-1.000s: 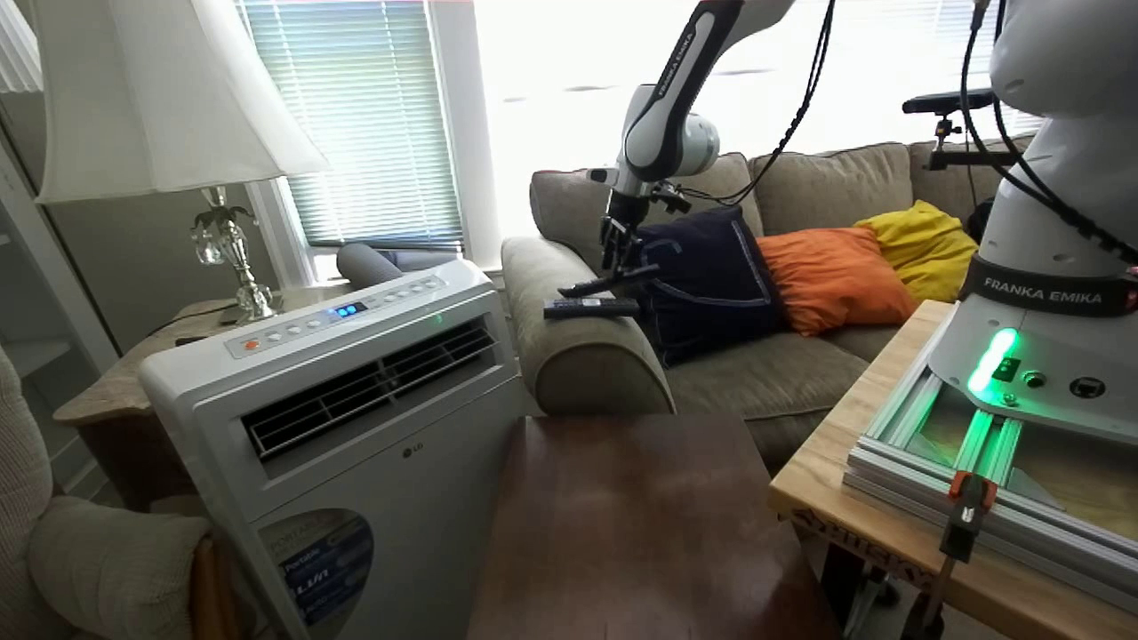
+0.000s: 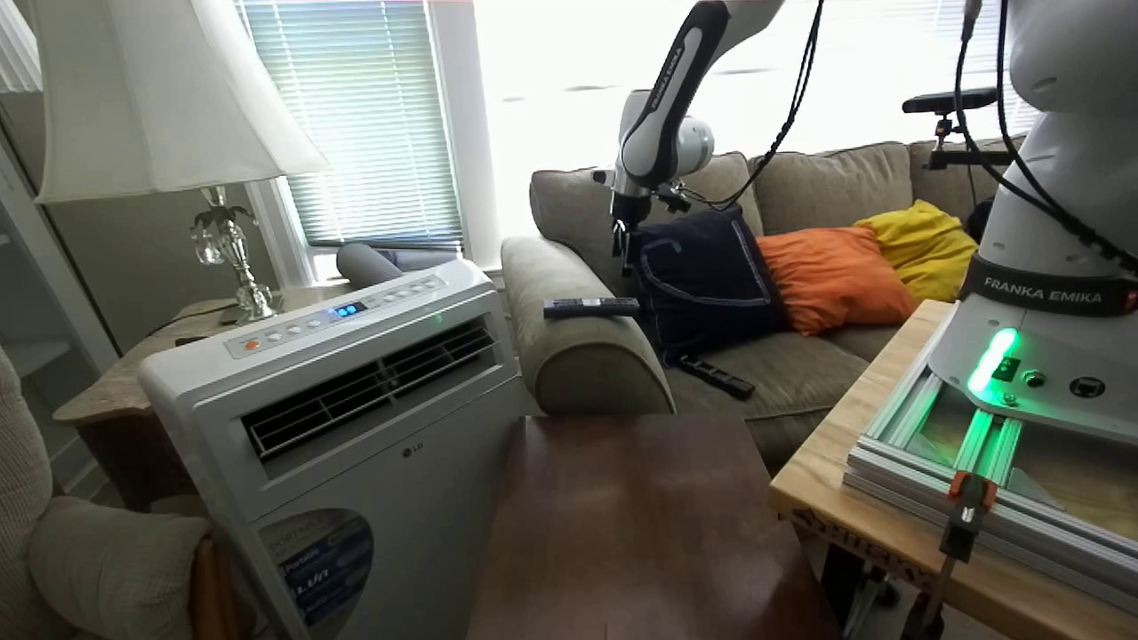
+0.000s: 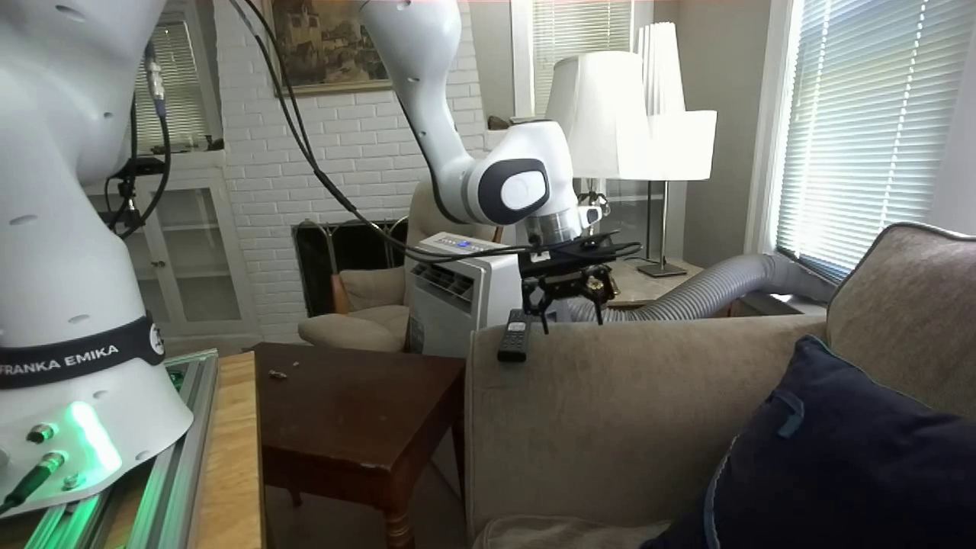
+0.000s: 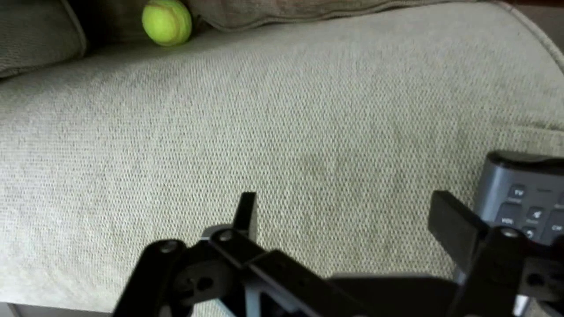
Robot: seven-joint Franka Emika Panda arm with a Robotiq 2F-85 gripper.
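My gripper stands open above the sofa armrest [image 4: 317, 121], only fabric showing between its fingers. From the side, the gripper [image 3: 574, 316] is over the armrest's top. One dark remote [image 2: 592, 308] lies across the front of the armrest; in the wrist view this remote [image 4: 528, 203] shows at the right edge, partly hidden by the right finger. Another dark remote [image 2: 717, 377] rests on the seat cushion beside the navy pillow [image 2: 704, 277]. That second remote is out of sight in the other two views.
A yellow-green tennis ball [image 4: 167, 22] sits at the armrest's back end by the cushions. Beside the armrest stand a white air conditioner [image 2: 427, 448] and a brown table [image 2: 640, 512] with a clear top. Orange [image 2: 837, 279] and yellow pillows [image 2: 925, 247] lie farther along.
The remote that hung in my gripper over the armrest is let go and now lies on the seat cushion. My gripper has opened and shifted slightly; the armrest remote has not moved.
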